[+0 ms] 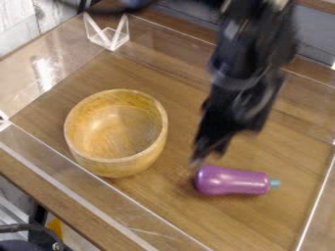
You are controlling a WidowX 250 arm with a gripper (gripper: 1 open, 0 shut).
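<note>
A purple toy eggplant (230,180) with a light blue tip lies on the wooden tabletop at the lower right. To its left sits a yellow wooden bowl (116,132), empty. My gripper (207,147) is a dark, motion-blurred shape reaching down from the upper right, above and behind the eggplant and right of the bowl. The blur hides how its fingers stand, and nothing held is visible.
The wooden surface (157,216) is clear in front and at the back left. A small white rack-like piece (108,34) stands at the far left back, by the wall. Edges border the left and right.
</note>
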